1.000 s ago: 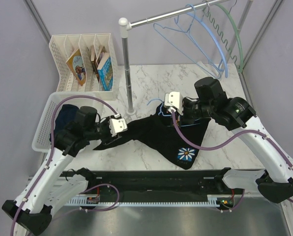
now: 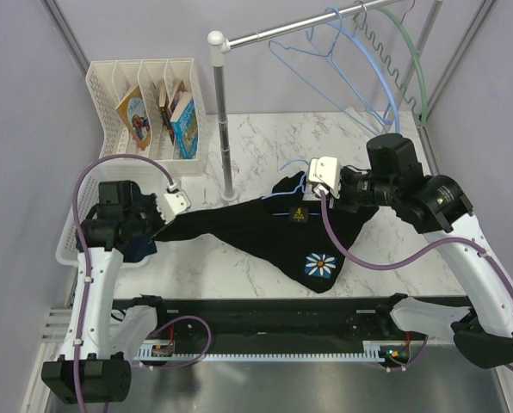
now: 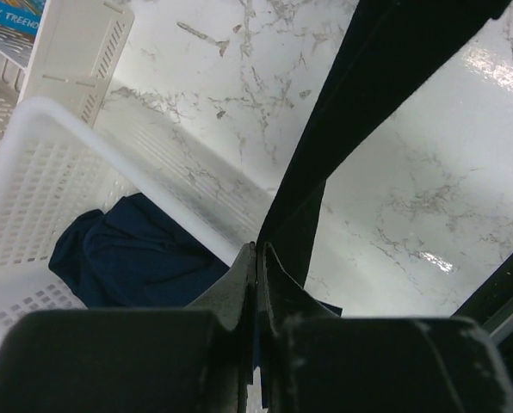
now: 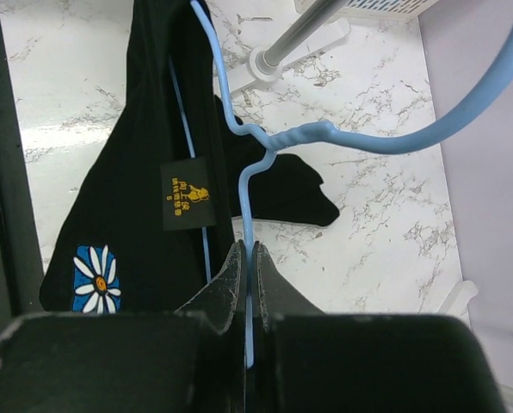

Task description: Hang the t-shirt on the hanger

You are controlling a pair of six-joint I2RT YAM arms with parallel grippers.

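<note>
The black T-shirt [image 2: 265, 241], with a daisy patch [image 4: 96, 280], lies spread on the marble table. A blue hanger [image 4: 360, 140] lies over it, one bar running inside the dark cloth. My right gripper is shut on that hanger. My left gripper is at the shirt's stretched left end beside the white basket, shut on the black cloth, which rises taut from its fingertips.
A white basket [image 3: 110, 155] with navy cloth stands at the left, a book rack [image 2: 101, 86] behind it. The rail [image 2: 291, 26] with blue and green hangers spans above the table on a metal post [image 2: 225, 146].
My left gripper has moved left toward the basket, stretching the shirt's left end out. My right gripper has moved slightly right with the hanger.
</note>
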